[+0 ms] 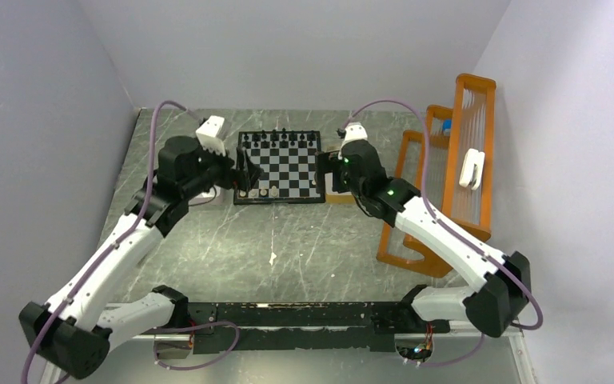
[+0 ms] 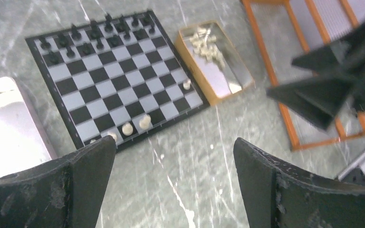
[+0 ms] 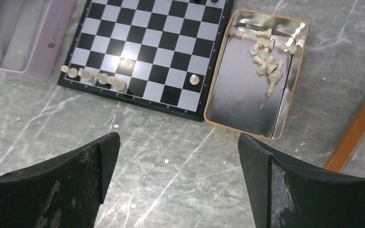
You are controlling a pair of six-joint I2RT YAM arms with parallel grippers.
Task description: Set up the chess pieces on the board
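Observation:
The chessboard [image 3: 147, 56] lies flat with black pieces [image 2: 95, 33] standing along its far rows. On the near row's left part stand several white pieces, the rightmost being a taller white piece [image 3: 118, 84]. Apart from them, a lone white pawn [image 3: 194, 79] stands near the board's right edge. More white pieces [image 3: 267, 59] lie heaped in the metal tray [image 3: 240, 107] right of the board. High above the board's left side, my left gripper is open and empty. My right gripper, also open and empty, hovers toward the board's right side and the tray.
An emptied-looking tray [image 2: 9, 123] stands left of the board. Wooden racks [image 1: 448, 176] fill the right side, one holding a white object [image 1: 472, 169]. Bare marble table [image 1: 288, 248] lies in front of the board.

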